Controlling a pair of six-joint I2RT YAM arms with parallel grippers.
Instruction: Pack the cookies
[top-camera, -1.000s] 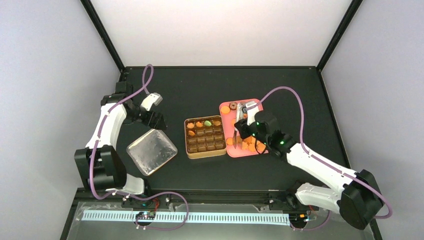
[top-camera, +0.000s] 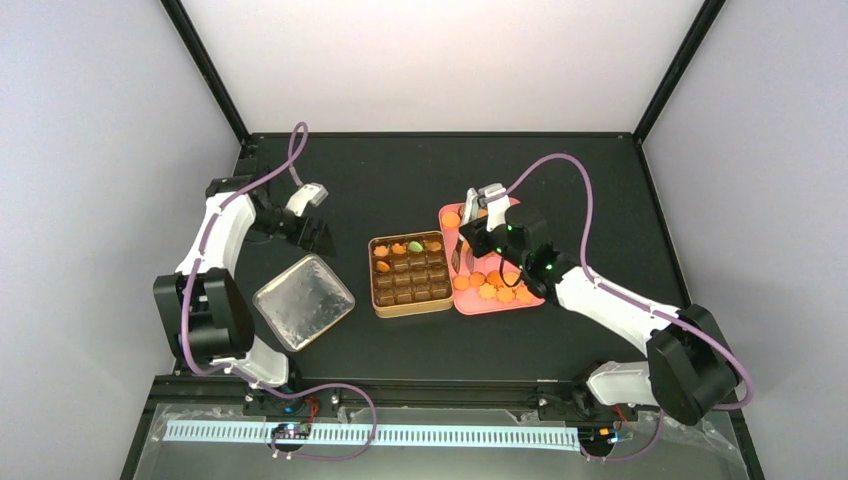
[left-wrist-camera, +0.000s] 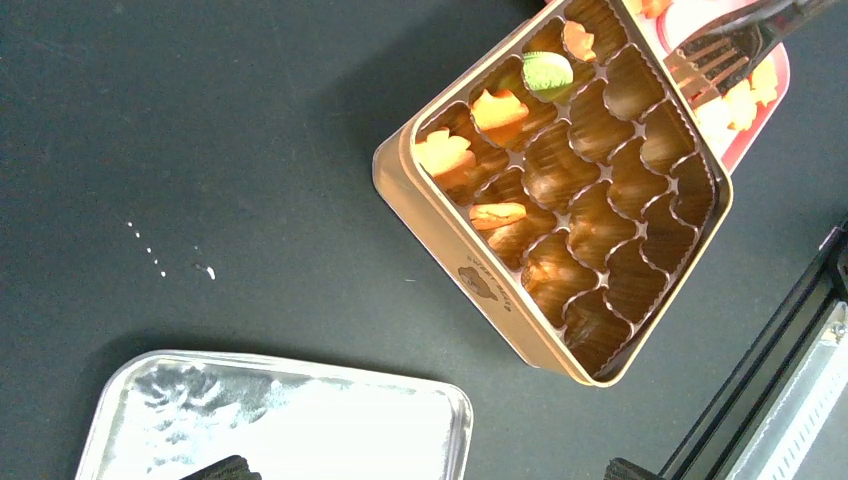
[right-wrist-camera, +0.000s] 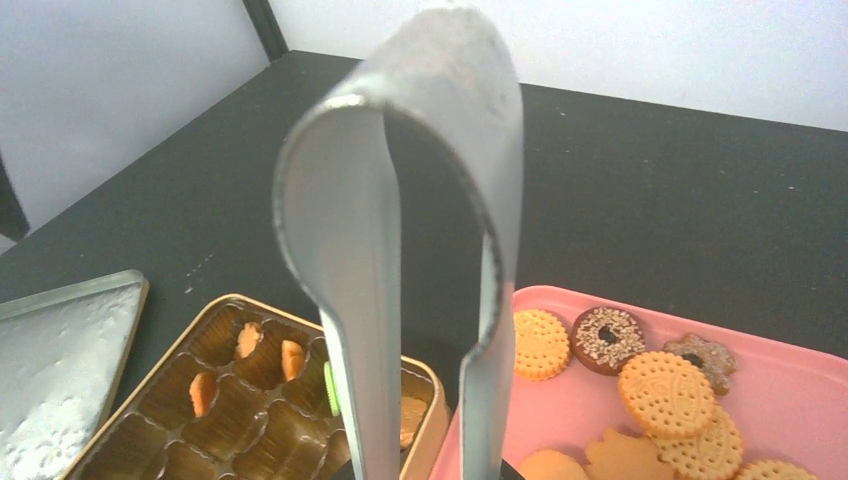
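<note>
The gold divided tin (top-camera: 411, 303) holds several orange cookie pieces and a green one (left-wrist-camera: 547, 72) in its back and left cells. Right of it lies the pink tray (right-wrist-camera: 790, 380) with round cookies (right-wrist-camera: 665, 393), flower shapes and a sprinkled chocolate ring (right-wrist-camera: 606, 340). My right gripper (top-camera: 462, 255) carries metal tongs (right-wrist-camera: 440, 70) above the pink tray, beside the tin's right edge; whether anything is between the tong tips is hidden. My left gripper (top-camera: 318, 240) hangs open above the table near the metal lid, its fingertips at the left wrist view's bottom edge.
The silver lid (top-camera: 304, 305) lies left of the tin. The back of the dark table (top-camera: 400, 170) and the area right of the pink tray are clear. A rail runs along the front edge.
My right arm has moved left and slightly up in the top view, toward the tin's right edge. My left arm has shifted very slightly.
</note>
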